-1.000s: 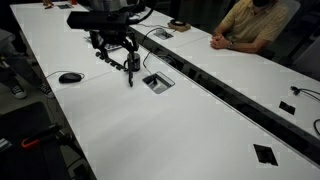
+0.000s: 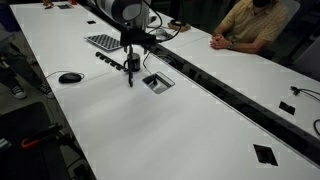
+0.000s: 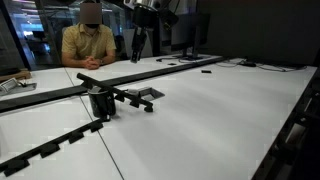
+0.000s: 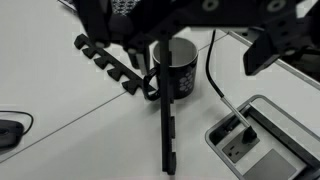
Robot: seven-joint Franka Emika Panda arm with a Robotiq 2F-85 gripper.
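Observation:
A dark mug with a printed side stands upright on the white table. One black notched strip passes over the mug; in exterior view 2 this strip slopes down across its top. A second notched strip lies flat on the table beside it, also visible in the wrist view as a strip left of the mug. My gripper is open above the mug, its fingers spread wide with nothing held. From exterior view 1, the gripper hangs over the mug.
A recessed metal socket box with a plugged cable sits right of the mug. A computer mouse lies to the left. A person sits across the table. The table's near and right areas are clear.
The arm has swung right in exterior view 1, and its gripper has turned. The mug and strips show no clear movement.

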